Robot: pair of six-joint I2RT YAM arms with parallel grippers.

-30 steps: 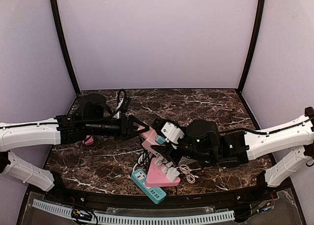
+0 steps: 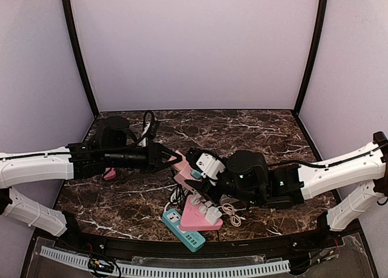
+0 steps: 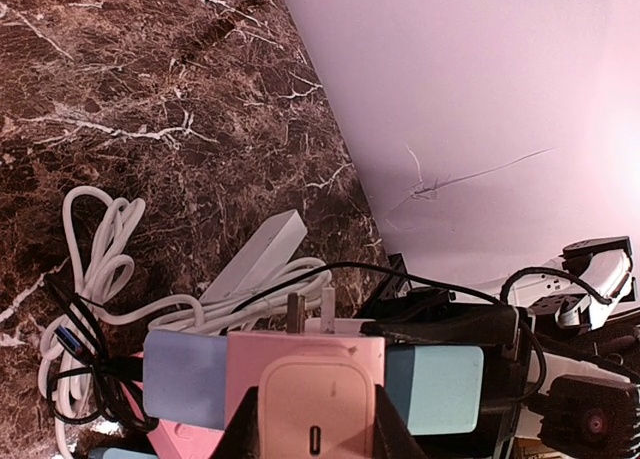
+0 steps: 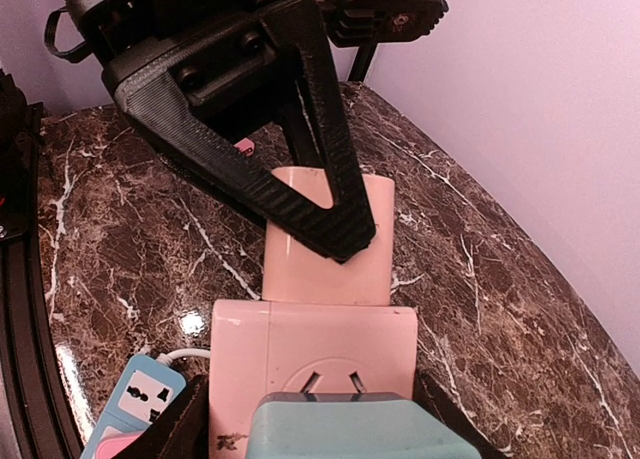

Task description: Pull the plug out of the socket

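A pink plug (image 3: 315, 404) sits against one face of a pink socket block (image 4: 312, 339), held up off the table. My left gripper is shut on the plug, a black finger on each side. In the right wrist view, the plug (image 4: 330, 279) touches the block, and a left finger (image 4: 335, 234) crosses it. My right gripper is shut around the block, its fingertips partly hidden. A teal piece (image 4: 350, 429) projects from the block towards the right wrist camera. Blue-grey (image 3: 187, 379) and teal pieces flank the block in the left wrist view.
Below the grippers lie a pink power strip (image 2: 197, 220) with white plugs and a blue power strip (image 2: 183, 231). White cable (image 3: 95, 269) and black cable lie bunched nearby. A small pink object (image 2: 110, 174) rests at left. The back of the table is clear.
The arms and block have shifted only slightly.
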